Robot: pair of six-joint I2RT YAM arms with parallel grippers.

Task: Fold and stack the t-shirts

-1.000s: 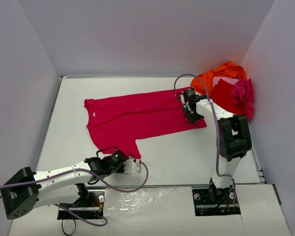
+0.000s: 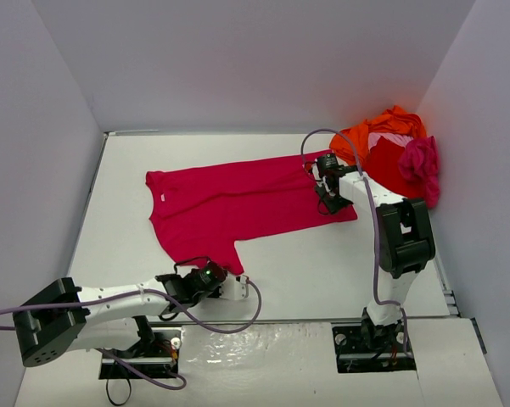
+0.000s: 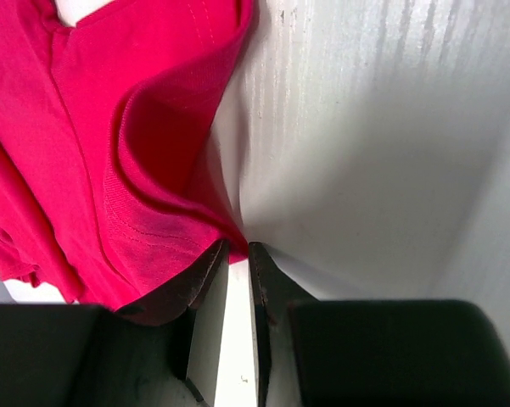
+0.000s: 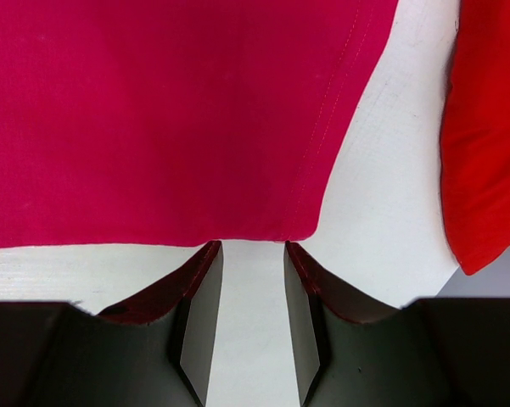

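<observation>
A crimson t-shirt [image 2: 263, 203] lies spread across the table, its upper part to the left and its hem to the right. In the left wrist view, a sleeve corner [image 3: 236, 246] reaches between the closely spaced fingertips of my left gripper; whether they press on it cannot be told. That sleeve is loosely creased and gapes open. Over the right end, my right gripper stands open at the shirt's hem corner [image 4: 301, 225], its fingertips just at the lower edge, with no cloth held between them.
A heap of other clothes, with an orange piece [image 2: 399, 123], a red piece [image 2: 390, 170] and a dark pink piece [image 2: 422, 161], sits at the right against the wall. White table [image 2: 322, 271] is bare in front of the shirt.
My left arm has shifted slightly to the right near the sleeve. The right arm and the shirt look unchanged.
</observation>
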